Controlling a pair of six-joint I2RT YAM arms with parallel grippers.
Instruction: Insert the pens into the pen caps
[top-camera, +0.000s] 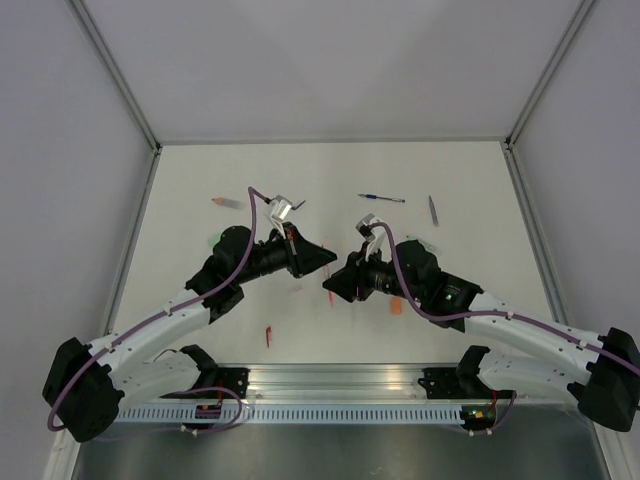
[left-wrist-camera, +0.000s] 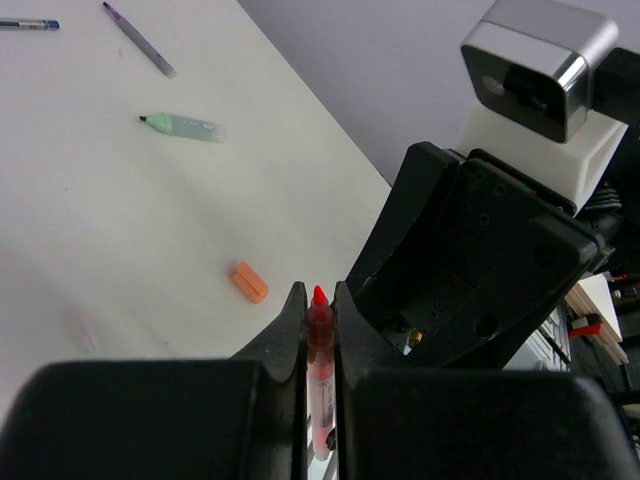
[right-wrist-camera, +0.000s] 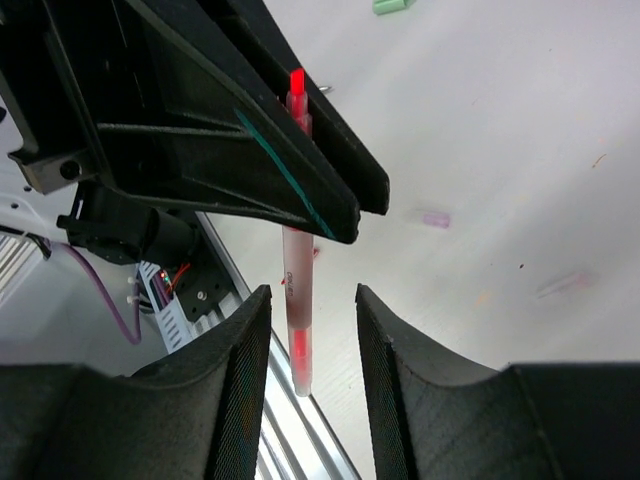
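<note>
A red pen (right-wrist-camera: 299, 280) with a translucent body stands upright between the two grippers. My left gripper is shut on it near its red tip, which pokes out above the fingers in the left wrist view. My right gripper is open just below the left one, the pen in front of its fingers, lower end hanging free. In the top view both grippers meet near the middle of the mat.
Loose pens and caps lie on the white mat: a blue pen (top-camera: 381, 197), a grey pen (top-camera: 433, 210), an orange piece (left-wrist-camera: 249, 282), a green marker (left-wrist-camera: 183, 127) and several others. The metal rail (top-camera: 320, 375) runs along the front edge.
</note>
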